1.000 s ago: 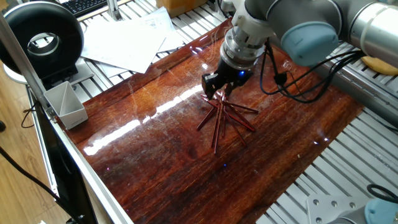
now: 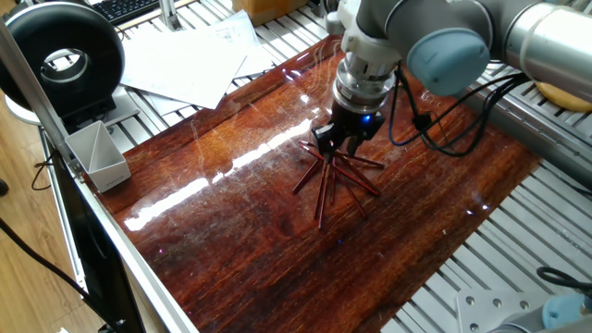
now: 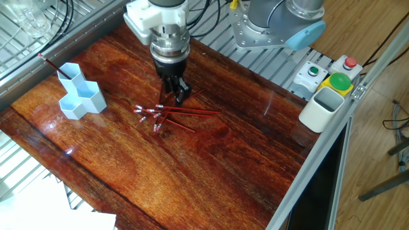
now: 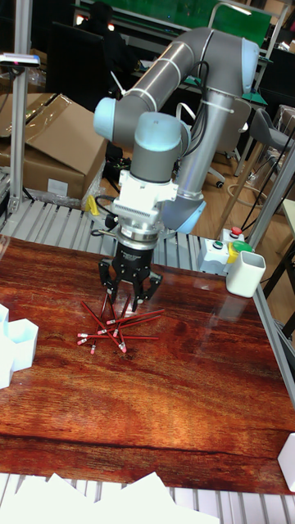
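Observation:
Several dark red pencils [image 2: 323,196] lie crossed in a loose, fanned-out pile on the glossy brown table. Their pale ends [image 3: 157,108] bunch together in exterior view 2. Over one side of the pile my gripper [image 4: 124,300] points down, its black fingers spread apart. I see nothing held between them. In exterior view 1 the fingertips overlap the crossing point of the pencils, so whether they touch any is unclear. A white holder of joined hexagonal cups [image 3: 81,97] stands on the table, and one dark pencil [image 3: 54,66] leans in its far cup.
A white square cup [image 3: 321,109] stands at the table's edge beside a box with a green button [image 3: 340,81]. Another white container [image 2: 98,155] sits at the same edge, toward its other end. White papers [image 2: 188,67] lie along one side. Much of the tabletop around the pile is bare.
In exterior view 1 my gripper has shifted right and slightly down over the pile, turning a little. The pencils appear unmoved.

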